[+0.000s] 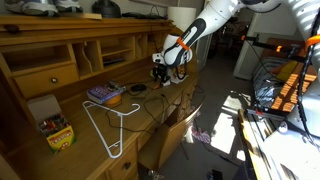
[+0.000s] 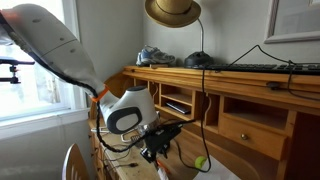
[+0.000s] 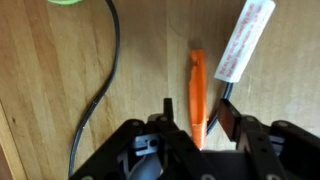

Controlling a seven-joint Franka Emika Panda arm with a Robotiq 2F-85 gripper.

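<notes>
An orange strip-shaped object lies lengthwise on the wooden desktop in the wrist view, its lower end running between the fingers. My gripper is open around it, with a gap visible on both sides. Close to the right finger is a white block-like object with a dark stem or cable at its lower end. Seen from outside, the gripper points down over the desk at its far end. The contact between fingers and desk is too small to make out there.
A black cable curves along the left of the wrist view, below a green rim. On the desk are a white hanger, a crayon box and a purple-and-orange bundle. Drawers and cubbies line the back.
</notes>
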